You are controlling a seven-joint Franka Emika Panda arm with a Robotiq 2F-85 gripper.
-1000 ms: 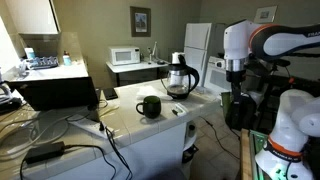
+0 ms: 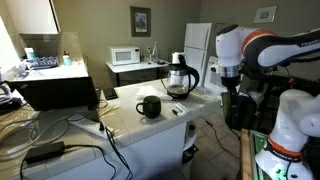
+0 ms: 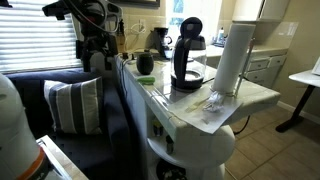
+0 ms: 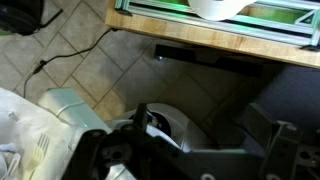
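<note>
My gripper (image 2: 226,106) points down beside the white counter (image 2: 140,132), over open floor, clear of the things on top. Seen from the wrist, the gripper has its dark fingers spread apart, with nothing held between them. A dark mug (image 2: 151,106) stands on the counter, and a black-and-glass kettle (image 2: 180,78) stands farther back. In the second exterior view, the kettle (image 3: 188,55) is between the mug (image 3: 151,58) and a white paper roll (image 3: 234,58). A small green item (image 3: 146,79) lies near the mug.
A crumpled clear wrapper (image 3: 212,103) rests at the counter's near corner. Cables (image 2: 112,143) trail over the counter's left side beside a black box (image 2: 62,94). A dark couch (image 3: 78,110) lies below the arm. The wooden robot table edge (image 4: 200,38) crosses the wrist view.
</note>
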